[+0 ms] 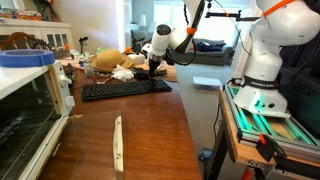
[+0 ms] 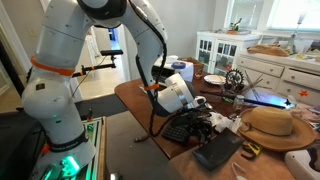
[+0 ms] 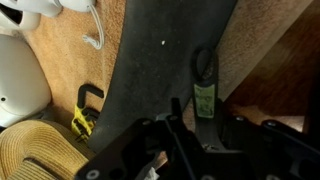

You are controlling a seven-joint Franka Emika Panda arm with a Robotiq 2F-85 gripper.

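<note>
In the wrist view, a dark tool [image 3: 205, 98] with a looped end and a pale green label lies between the fingers of my gripper. The fingers stand part way apart on either side of it, and I cannot tell whether they touch it. Beneath is a long, flat black piece [image 3: 150, 60]. From the second exterior view, my gripper [image 2: 208, 124] is low over the table, at the far end of the black keyboard [image 2: 181, 126] and near the flat black piece [image 2: 218, 150]. The first exterior view shows my gripper [image 1: 154, 68] too small to make out its fingers.
A straw hat [image 2: 270, 122] and a yellow-and-black tool [image 3: 83, 118] are close by. White crumpled material [image 2: 226, 123] is behind the gripper. A pale wooden strip [image 1: 118, 150] lies on the bare front of the brown table [image 1: 160, 135].
</note>
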